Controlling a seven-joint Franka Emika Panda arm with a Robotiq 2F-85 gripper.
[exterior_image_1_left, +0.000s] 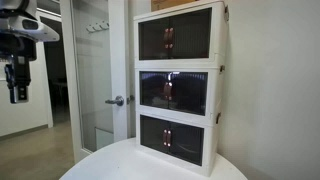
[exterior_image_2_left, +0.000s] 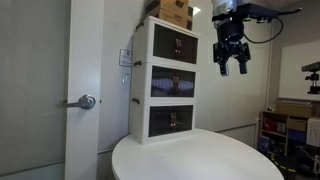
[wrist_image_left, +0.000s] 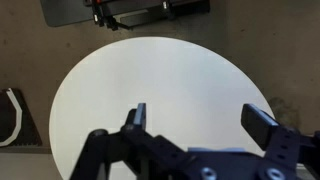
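A white cabinet (exterior_image_2_left: 144, 88) of three stacked tiers stands on a round white table (exterior_image_2_left: 205, 158). Each tier has dark see-through double doors with reddish-brown handles; the top doors (exterior_image_1_left: 174, 36), middle doors (exterior_image_1_left: 174, 91) and bottom doors (exterior_image_1_left: 172, 139) all look closed. Something pale and patterned shows faintly through the middle doors. My gripper (exterior_image_2_left: 233, 69) hangs in the air to the cabinet's right in exterior view 2, pointing down. Its fingers (wrist_image_left: 139, 116) are wide apart in the wrist view, with only bare tabletop below them.
Cardboard boxes (exterior_image_2_left: 172, 12) sit on top of the cabinet. A door with a metal handle (exterior_image_2_left: 86, 102) is to its left. The tabletop in front of the cabinet is clear. Shelves with bins (exterior_image_2_left: 288, 125) stand against the far right side.
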